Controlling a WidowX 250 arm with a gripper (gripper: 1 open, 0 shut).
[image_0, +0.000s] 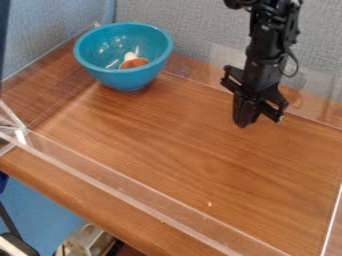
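Observation:
My black gripper (247, 108) hangs at the back right, low over the wooden tabletop, its fingers pointing down; it looks shut, with nothing seen between the fingers. A teal bowl (154, 75) stands at the back left, apart from the gripper. In it lie a small orange object (134, 63) and a white item (130, 56), too small to identify.
The middle and front of the wooden table (201, 170) are clear. Transparent low walls edge the surface, with grey padded panels behind. A blue floor and some hardware show beyond the lower-left edge.

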